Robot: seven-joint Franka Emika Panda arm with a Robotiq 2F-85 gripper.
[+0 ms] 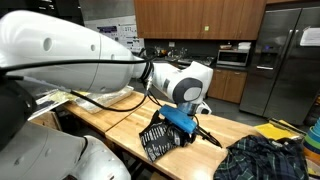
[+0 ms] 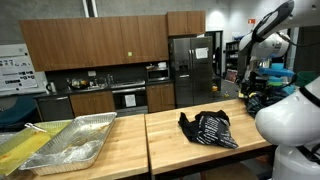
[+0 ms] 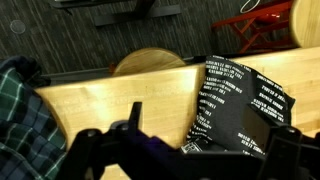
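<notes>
A black cloth with white print (image 3: 238, 105) lies crumpled on the wooden table (image 3: 165, 95), at the right in the wrist view. Exterior view 1 shows the same printed cloth (image 1: 158, 140) partly behind the arm, and exterior view 2 has the dark cloth (image 2: 208, 127) near the table edge. Over the table hangs my gripper, its dark fingers wide apart with bare wood and part of the cloth seen between them. The gripper is open and holds nothing. A dark checked cloth (image 1: 265, 158) lies to the right in exterior view 1.
A foil-like tray (image 2: 78, 145) sits on the table's far end. Something yellow (image 1: 276, 131) lies beyond the checked cloth. Past the table edge are a round wooden stool seat (image 3: 148, 62) and a red frame (image 3: 258, 28). Bare tabletop lies between the two cloths.
</notes>
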